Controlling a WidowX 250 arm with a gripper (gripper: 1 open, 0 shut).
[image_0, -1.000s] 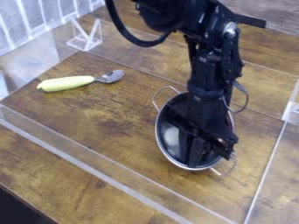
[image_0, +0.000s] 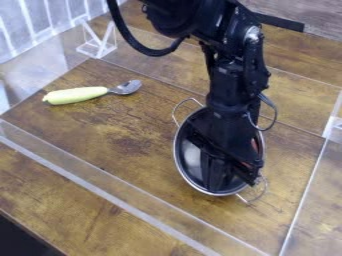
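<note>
My gripper (image_0: 221, 160) reaches down into a silver metal round pot (image_0: 187, 168) with wire handles on both sides, on the wooden table. The arm and gripper hide most of the pot's inside, and I cannot see what, if anything, is between the fingers.
A metal spoon with a pale yellow handle lies at the left. Clear plastic walls (image_0: 67, 152) edge the work area, and a white rack (image_0: 98, 40) stands at the back left. The table is bare right of the pot.
The arm and gripper have shifted slightly to the left, and the pot has moved a little left with them. The spoon has not moved.
</note>
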